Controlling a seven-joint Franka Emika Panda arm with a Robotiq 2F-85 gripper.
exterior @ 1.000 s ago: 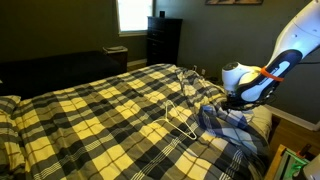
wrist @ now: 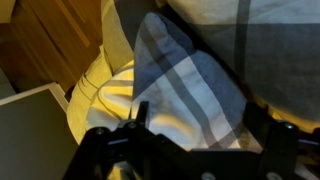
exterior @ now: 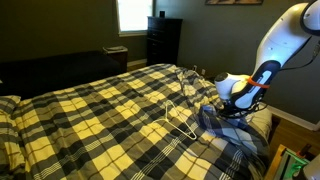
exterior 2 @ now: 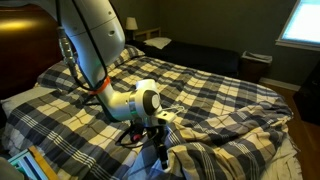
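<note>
A dark blue, white and yellowish plaid blanket (exterior: 110, 125) covers the bed. My gripper is open over a raised, bunched part of it. In the wrist view, a fold of grey-blue plaid cloth (wrist: 180, 75) stands up between and beyond the dark fingers; whether they touch it I cannot tell. Exterior view 2 has the gripper (exterior 2: 160, 148) low over the blanket's near side, by rumpled cloth (exterior 2: 225, 145). From exterior view 1, the arm's white wrist housing (exterior: 238, 90) partly hides the folds there.
A thin pale looped object (exterior: 178, 120) lies on the blanket, left of the arm. The bed's edge drops to a wooden floor (exterior: 290, 135) at the right. Flat blanket spreads widely to the left. A dark dresser (exterior: 164, 38) stands far back.
The arm's white wrist has come down and slightly left in exterior view 1, closer to the bunched cloth. The blanket and the pale loop look unmoved.
</note>
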